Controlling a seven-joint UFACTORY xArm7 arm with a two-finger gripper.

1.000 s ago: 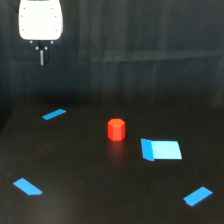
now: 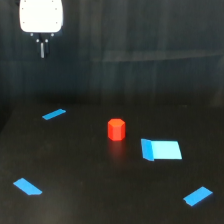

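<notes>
A small red block (image 2: 116,130) with a faceted outline stands on the dark table, near the middle of the view. High at the upper left hangs my gripper (image 2: 42,54), below a white arm part, well above the table and far from the block. Its fingers appear as a narrow dark shape, too small to tell whether they are apart.
Right of the block lies a pale blue-white square (image 2: 166,150) with a blue strip (image 2: 147,150) along its left side. Blue tape pieces mark the table at the back left (image 2: 54,114), front left (image 2: 27,187) and front right (image 2: 198,196). Elsewhere the tabletop is clear.
The arm and gripper have shifted slightly upward. The red block, the pale square and the tape have not moved.
</notes>
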